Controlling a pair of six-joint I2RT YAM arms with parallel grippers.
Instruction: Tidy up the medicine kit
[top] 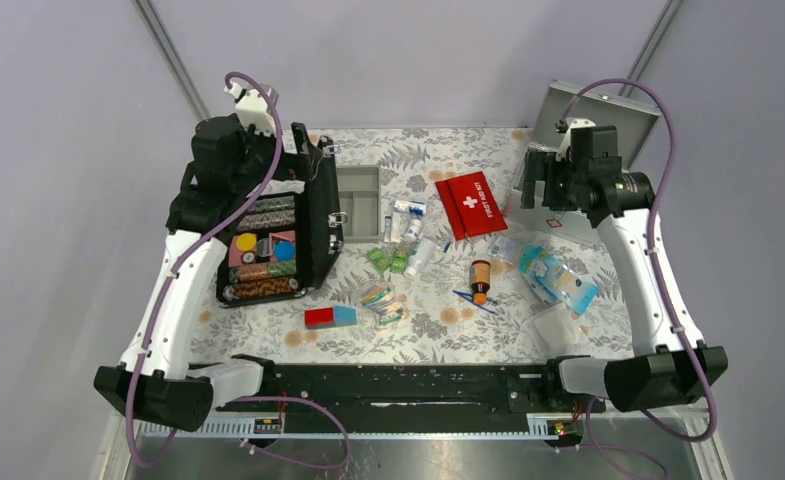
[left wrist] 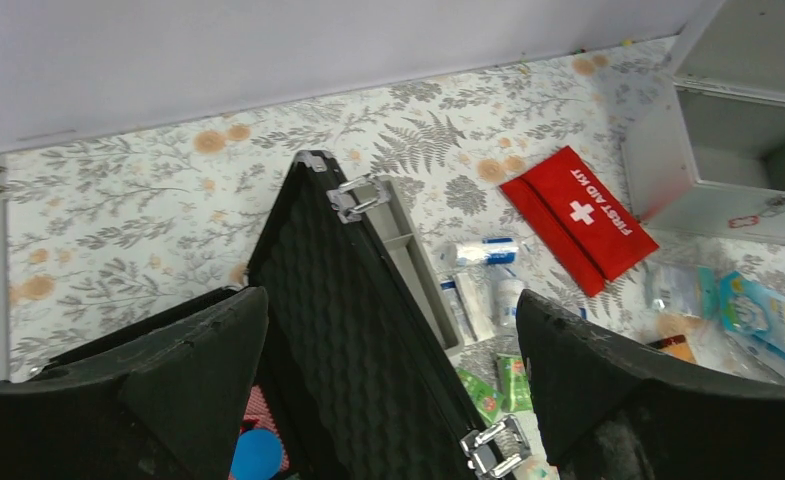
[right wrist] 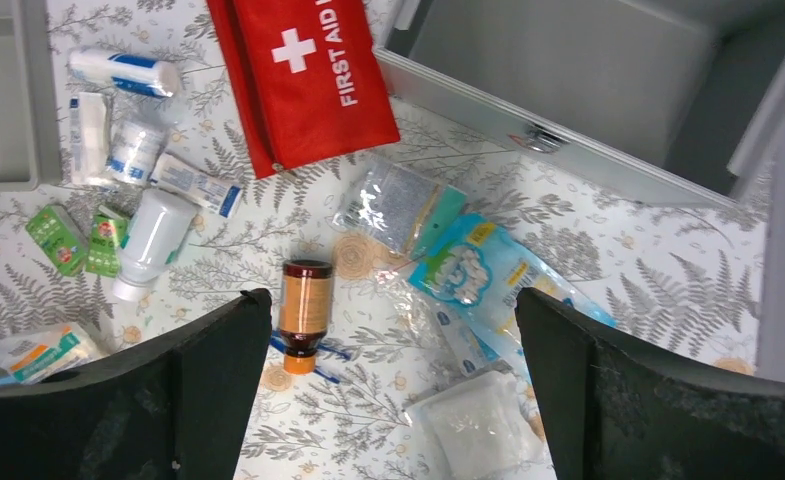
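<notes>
A grey metal case (right wrist: 528, 120) stands lidded-back and empty at the back right. The red first aid pouch (top: 471, 205) lies flat just left of it. Medicines spread across the middle: a brown bottle (right wrist: 305, 300), a white bottle (right wrist: 155, 240), several small tubes and boxes, and a blue cotton packet (right wrist: 493, 270). At the left, the black case (left wrist: 358, 300) has its lid raised. Over that case my left gripper stands open, the lid showing between its fingers. High above the right side of the table, my right gripper is open and empty.
A grey divided tray (top: 359, 205) sits right of the black case. A red and blue box (top: 330, 317) and a clear packet (top: 382, 304) lie near the front. Bare tablecloth shows along the back middle and front centre.
</notes>
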